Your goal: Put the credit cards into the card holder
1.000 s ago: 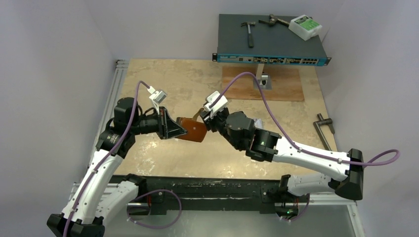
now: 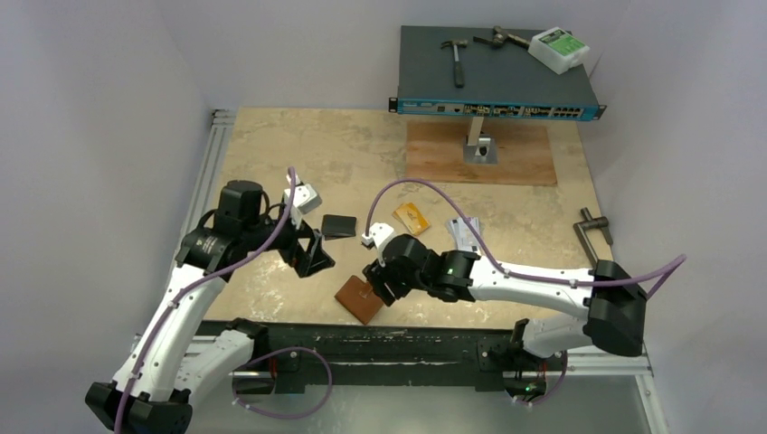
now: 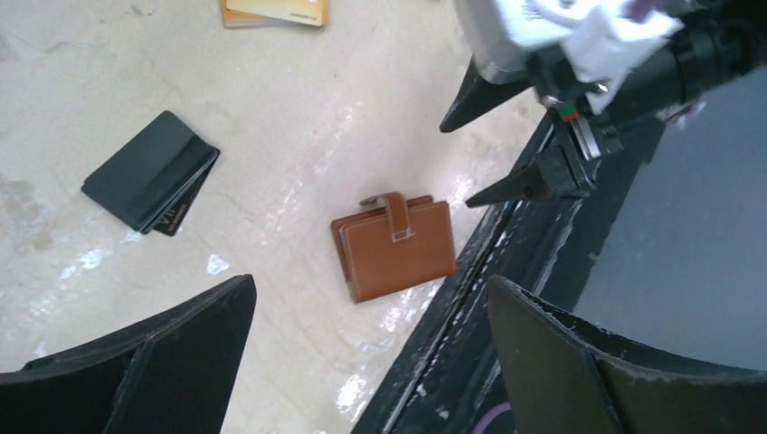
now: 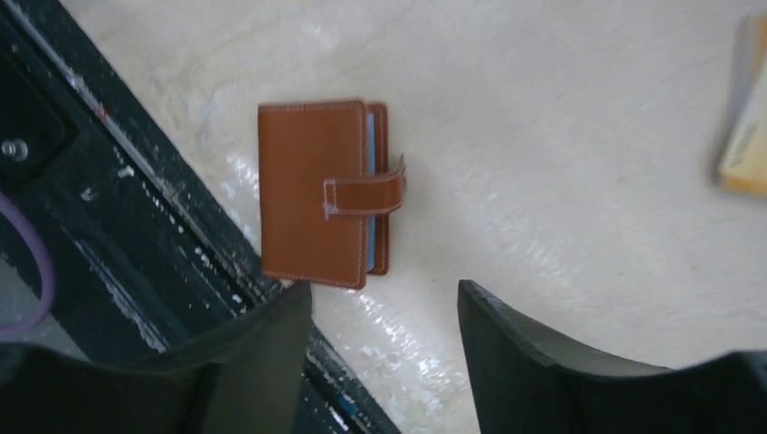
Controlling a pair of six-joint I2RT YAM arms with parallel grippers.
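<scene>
Flat on the table near its front edge lies the brown card holder [image 2: 358, 301], its strap [image 4: 364, 193] lying over the cover. Something blue [image 4: 372, 231] shows between its covers in the right wrist view. A black wallet [image 3: 145, 170] rests further left, with a dark card [image 3: 181, 204] poking out from under its flap. My left gripper is open above the table, the brown holder seen beyond its fingers. My right gripper stands open over the holder, nothing between its fingers. Yellow cards [image 2: 411, 218] lie behind the right arm.
Whitish cards or papers [image 2: 467, 233] lie right of the yellow ones. A wooden board [image 2: 525, 158] and a rack unit [image 2: 506, 77] stand at the back. The table's dark front edge [image 2: 407, 339] is close to the holder.
The brown holder was up between both grippers a second ago; now it lies on the table. In between, my right gripper closed at the holder's strap but didn't catch it. Both grippers have come toward the front, the right one now near the holder.
</scene>
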